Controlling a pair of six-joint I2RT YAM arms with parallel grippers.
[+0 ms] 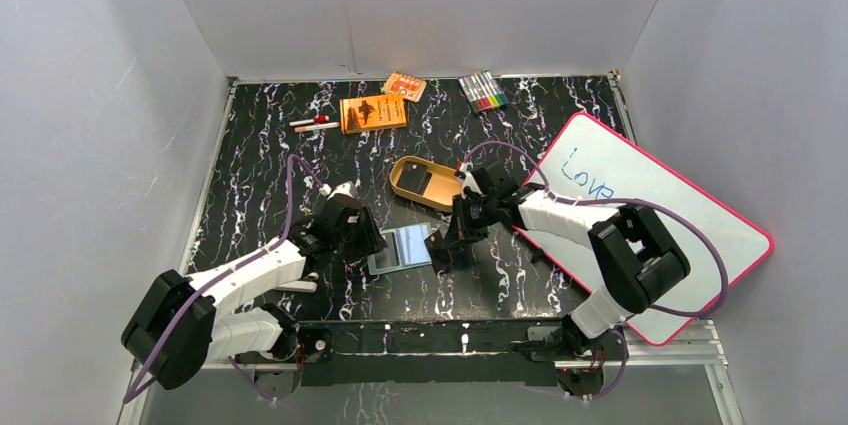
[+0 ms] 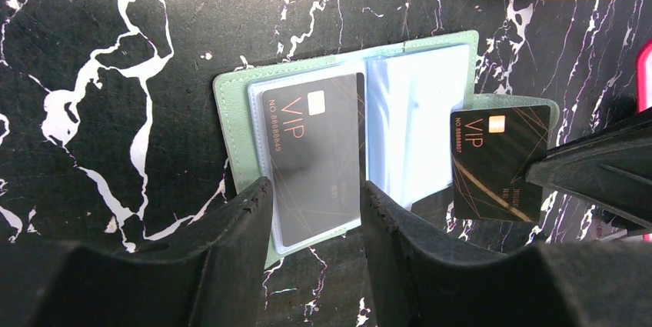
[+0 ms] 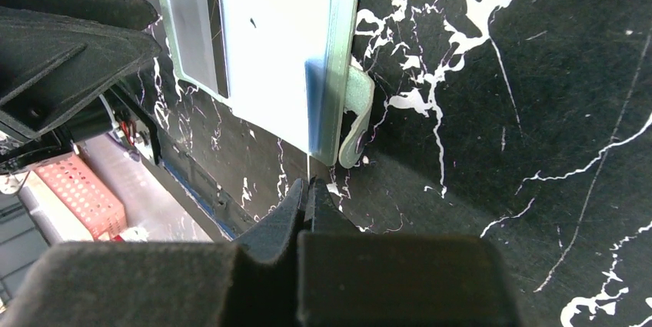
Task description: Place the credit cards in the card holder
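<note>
The pale green card holder (image 2: 227, 111) lies spread on the table, clear sleeves up. A black VIP card (image 2: 315, 165) sits under its left sleeve; the right side (image 2: 430, 96) looks white and shows no card. Another black VIP card (image 2: 492, 169) is pinched by my right gripper (image 1: 450, 238), just off the holder's right edge, covering part of the clasp flap. From the right wrist camera that card (image 3: 309, 165) is edge-on, a thin line. My left gripper is open over the left sleeve; whether its fingers touch cannot be told.
Behind the holder, a yellow-orange tray (image 1: 441, 188) contains something black and card-like (image 1: 413, 177). A whiteboard (image 1: 630, 215) lies to the right beneath my right arm. Books (image 1: 373, 113), markers (image 1: 483, 92) and pens (image 1: 317, 127) lie at the back. Bare table extends left of the holder.
</note>
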